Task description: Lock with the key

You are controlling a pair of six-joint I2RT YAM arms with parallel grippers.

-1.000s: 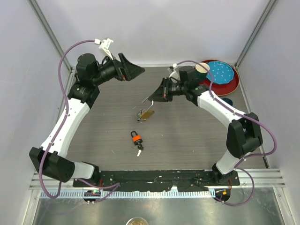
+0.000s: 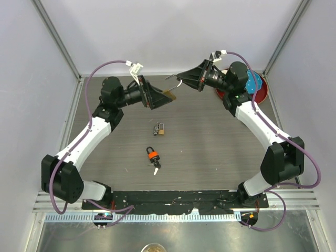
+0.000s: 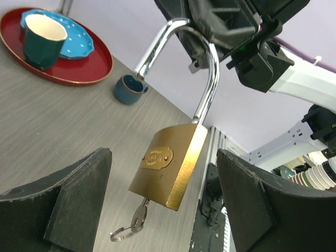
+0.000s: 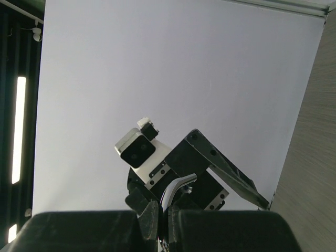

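A brass padlock (image 3: pixel 167 164) hangs in the air with its long shackle (image 3: pixel 211 79) swung open, one end free of the body. My right gripper is shut on the shackle near its bend. A small key (image 3: pixel 139 215) with a ring sticks out at the body's underside. My left gripper (image 2: pixel 161 98) stands open, and in its wrist view the lock body appears in the gap between its fingers, touching neither as far as I can see. In the top view the brass body (image 2: pixel 169 95) sits right at the left fingertips.
On the table lie a black padlock with an orange band (image 2: pixel 153 155), a small brass padlock (image 2: pixel 161 128) and a dark combination lock (image 2: pixel 156 129). A red tray (image 3: pixel 100 68) with a green cup (image 3: pixel 44 44) and blue plate (image 3: pixel 79 39) stands at the back right, a blue mug (image 3: pixel 129 90) nearby.
The right gripper has lifted the big padlock up and back from above the small locks. My left gripper has come right and down to the lock body.
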